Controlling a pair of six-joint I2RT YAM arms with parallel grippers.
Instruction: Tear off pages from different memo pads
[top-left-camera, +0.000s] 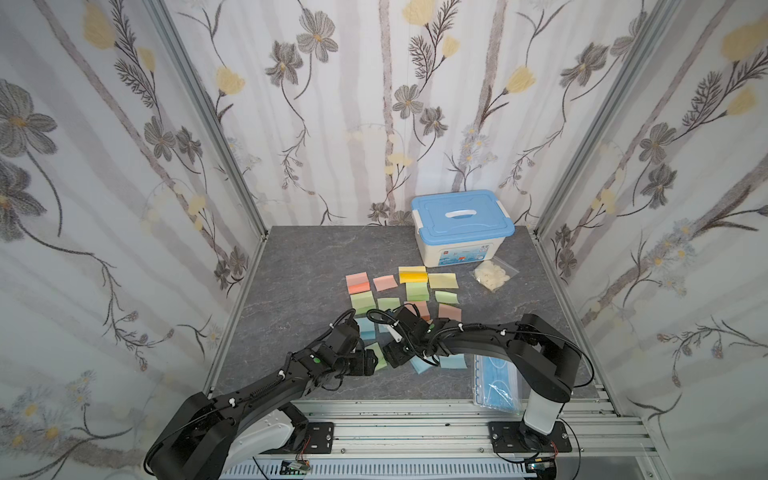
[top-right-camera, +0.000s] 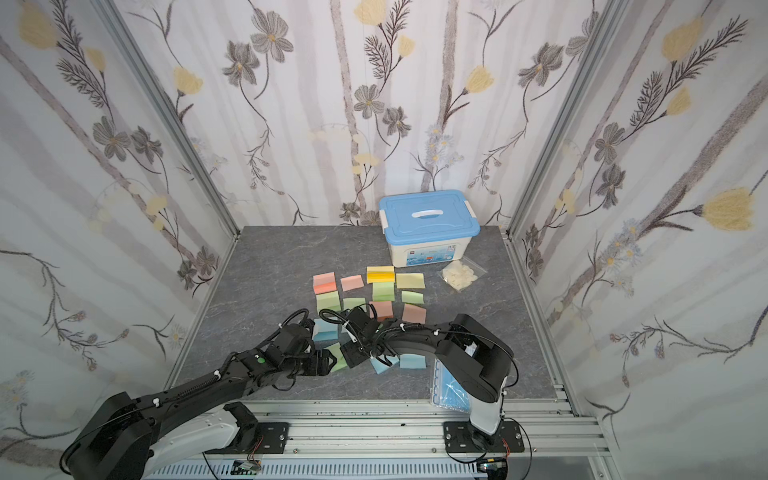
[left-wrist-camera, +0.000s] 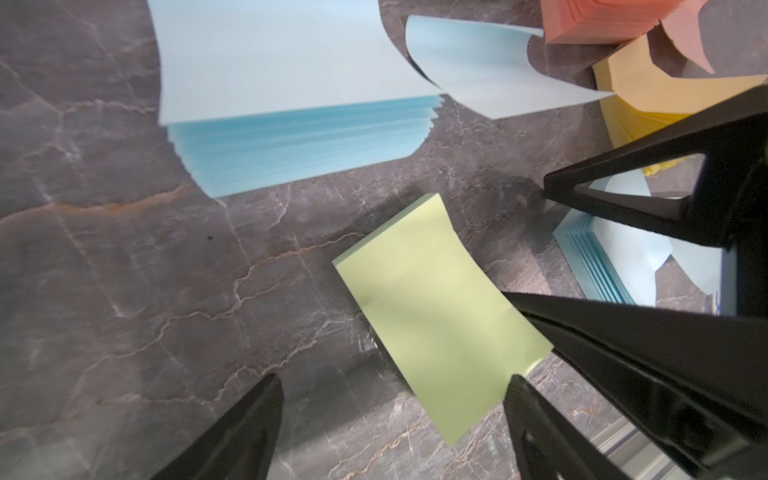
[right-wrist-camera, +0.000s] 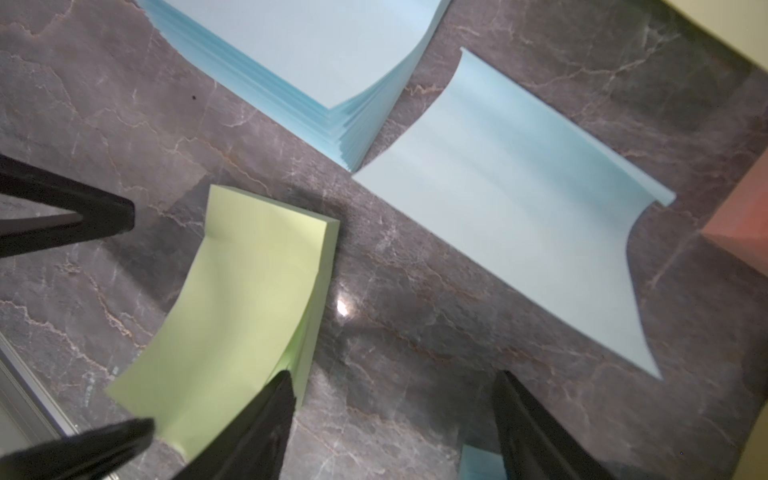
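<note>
A light-green memo pad (left-wrist-camera: 436, 304) lies slanted on the grey table, its top page curling up at the free end. In the right wrist view the same green pad (right-wrist-camera: 248, 272) shows its pages lifted on the near side. My left gripper is open, one finger close to the pad's free corner. My right gripper stands open too, with its left finger beside the lifted pages. Neither grips the pad. A thick blue pad (left-wrist-camera: 304, 148) is just behind, with a loose blue sheet (right-wrist-camera: 520, 208) beside it.
More pads and loose sheets, such as a yellow pad (top-left-camera: 413, 274) and a pink sheet (top-left-camera: 385, 282), lie in rows farther back. A blue-lidded box (top-left-camera: 462, 232) and a bag (top-left-camera: 494, 275) stand behind. The table's left side (top-left-camera: 280, 288) is clear.
</note>
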